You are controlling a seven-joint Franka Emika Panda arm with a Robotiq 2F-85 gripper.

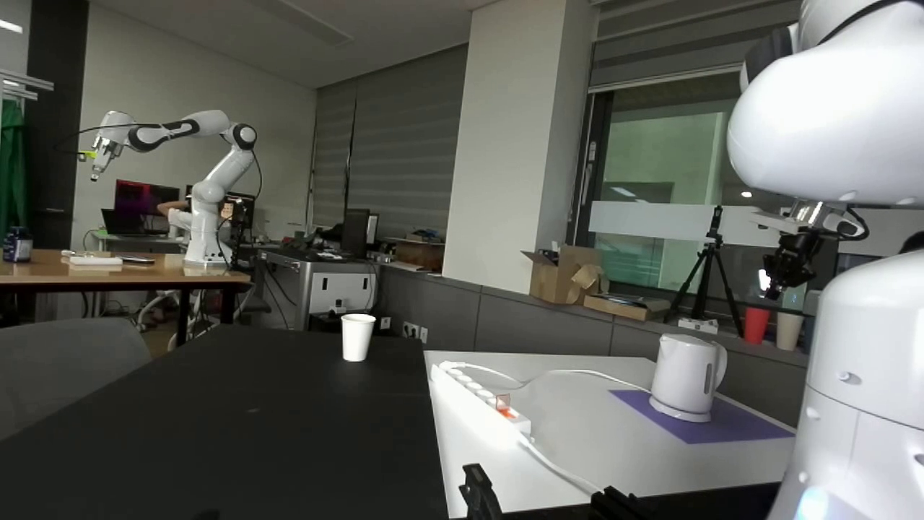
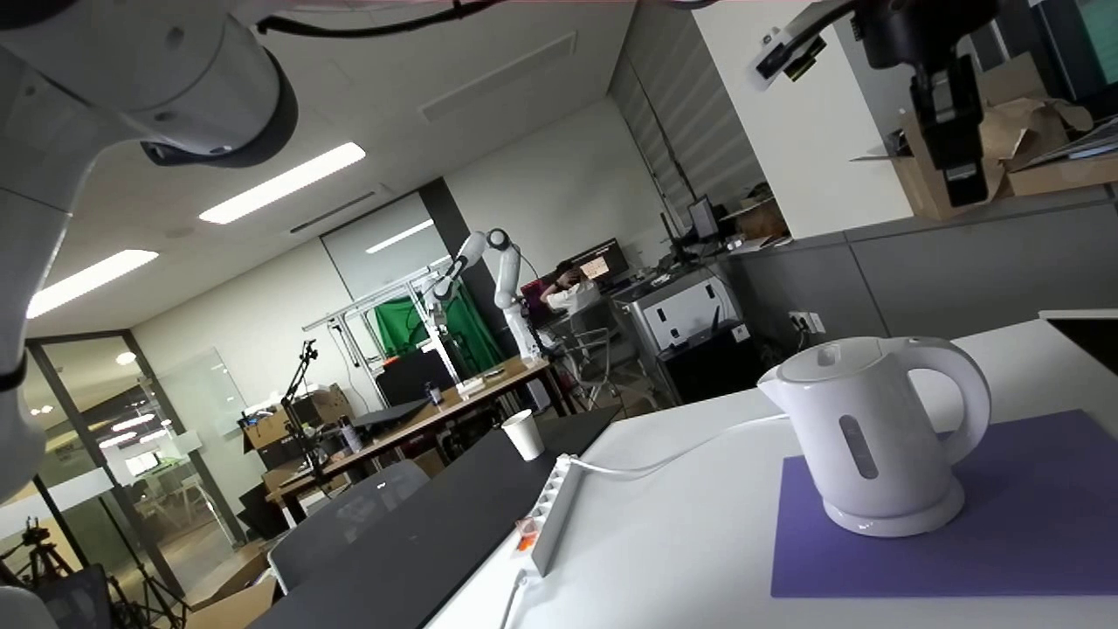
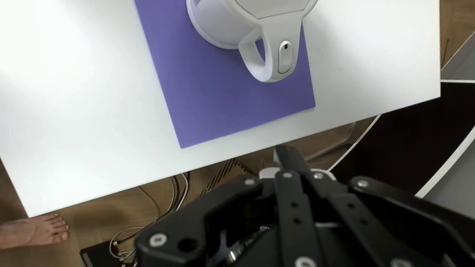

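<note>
A white electric kettle stands upright on a purple mat on the white table. In the wrist view its handle points toward my side. My gripper is shut, with nothing showing between its fingers. In that view the fingertips appear beyond the table's near edge, apart from the kettle. The second exterior view shows the gripper well above the kettle, and the first has it up at the right, above and beyond the kettle.
A white power strip with an orange-lit switch lies along the white table's edge, and a cord runs from it toward the kettle. On the neighbouring black table stands a white paper cup. Between strip and mat the white tabletop is mostly clear.
</note>
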